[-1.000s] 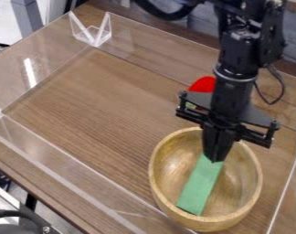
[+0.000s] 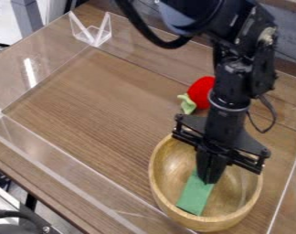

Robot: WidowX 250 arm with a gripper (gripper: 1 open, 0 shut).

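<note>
A tan bowl (image 2: 172,190) sits at the lower right with a green block (image 2: 195,192) lying inside. My dark gripper (image 2: 212,164) hangs over the bowl, its lower tips down by the upper end of the green block. Whether the fingers are closed on the block is hard to see. A red object (image 2: 202,89) with a light green part lies behind the gripper, partly hidden by the arm.
The wooden table (image 2: 89,128) is largely clear on the left and middle. A clear plastic item (image 2: 92,27) stands at the far upper left. The table's front-left edge has dark cables beyond it.
Compared with about a second ago, the gripper sits slightly further down and covers more of the green block's upper end. The bowl looks unmoved.
</note>
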